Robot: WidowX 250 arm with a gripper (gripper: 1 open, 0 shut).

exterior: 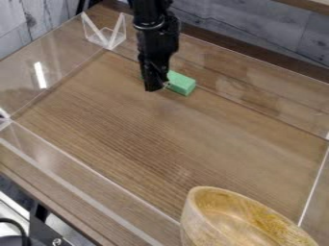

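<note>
The black robot gripper (152,77) is low over the wooden table at the upper middle, coming in from the top. Just right of and behind its fingers lies a flat green block (180,84), partly hidden by the gripper. I cannot make out whether the fingers are open or shut, or whether they touch the block.
A large yellow bowl (238,221) sits at the bottom right, cut off by the frame. A clear plastic frame (103,29) stands at the back left. The middle and right of the table (154,144) are otherwise bare. Black cables lie beyond the lower left edge.
</note>
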